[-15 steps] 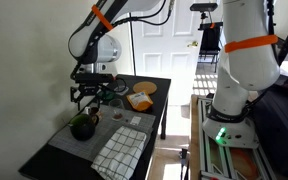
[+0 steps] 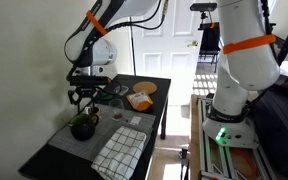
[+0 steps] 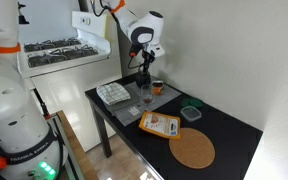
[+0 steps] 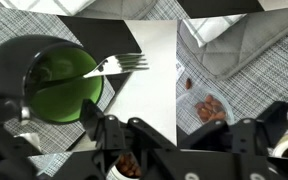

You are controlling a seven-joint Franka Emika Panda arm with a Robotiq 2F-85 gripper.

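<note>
A dark mug [image 4: 26,75] with a green inside fills the left of the wrist view, and in the first exterior view the dark vessel [image 2: 83,128] stands near the wall. Across the mug's mouth leans a fork [image 4: 122,64], tines past the rim; its handle end is hard to make out. My gripper is open, its fingers well apart, with no object clasped between them. It hangs above the table beside the mug. Off to the side stands a clear cup [image 4: 202,108] with several almonds in it.
A checked cloth [image 2: 119,152] lies near the table's front edge. An orange packet [image 3: 160,125] and a round brown mat [image 3: 192,148] are farther along. A green item [image 3: 191,101] sits near the wall. Dark table around the mat is bare.
Over the last second the arm and gripper show little visible movement above the dark vessel. Objects on the table stay in place.
</note>
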